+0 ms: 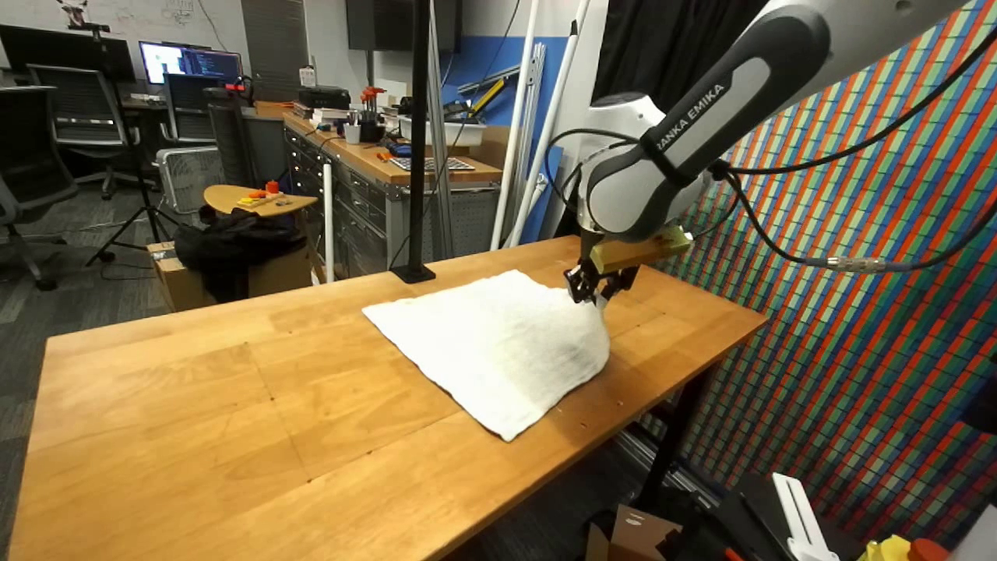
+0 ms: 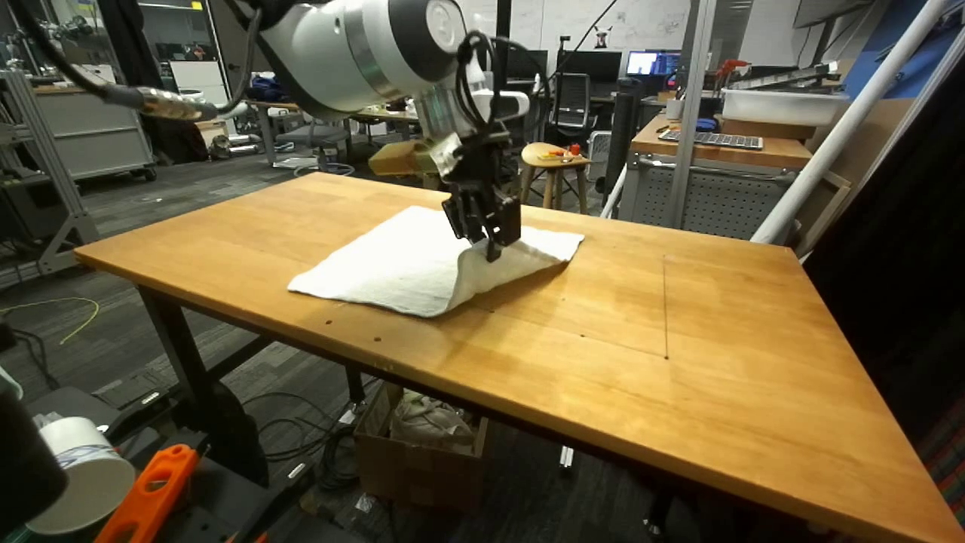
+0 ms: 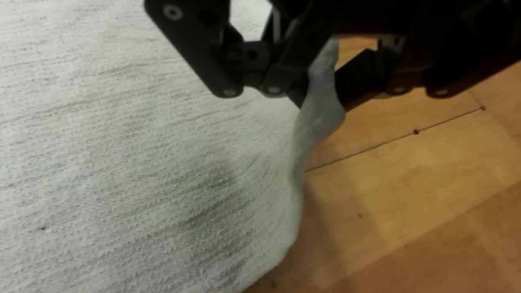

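A white cloth (image 1: 486, 341) lies on the wooden table (image 1: 187, 393), most of it flat. One corner of the cloth (image 2: 384, 258) is lifted off the wood, and its edge curves up to my gripper (image 2: 491, 244). In the wrist view my gripper is shut on the cloth (image 3: 146, 146), with a pinched fold between its dark fingers. Below the pinch, the raised edge hangs in a soft curve over bare wood.
Bare tabletop stretches wide to the left of the cloth in exterior view 1. A black post (image 1: 413, 274) stands at the table's back edge. Behind it is a workbench (image 1: 392, 178) with tools.
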